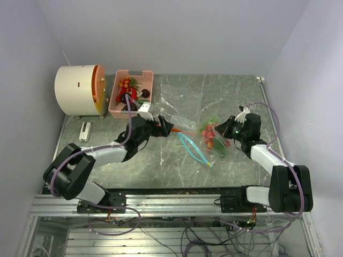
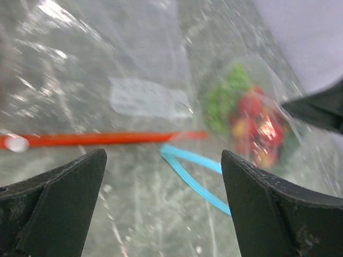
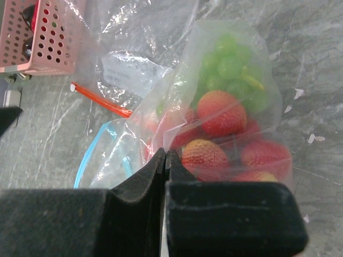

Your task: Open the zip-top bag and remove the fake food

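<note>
The clear bag (image 3: 236, 32) lies on the table right of centre with its blue zip strip (image 1: 193, 150) bowed apart. Inside it show green grapes (image 3: 230, 67), red lychee-like fruit (image 3: 222, 112) and, from above, something dark green (image 1: 220, 150). My right gripper is shut on a fold of this plastic beside the fruit. Left of the bag, my left gripper hovers with its fingers wide apart and nothing held. Beyond those fingers runs an orange-red strip (image 2: 102, 138), its right end by the bag's opening.
A pink basket (image 1: 120, 114) of mixed toy food stands at the back, next to a white drum (image 1: 75, 90) with an orange face. A flat clear plastic sheet with a white label (image 2: 147, 98) lies behind the strip. The front table area is bare.
</note>
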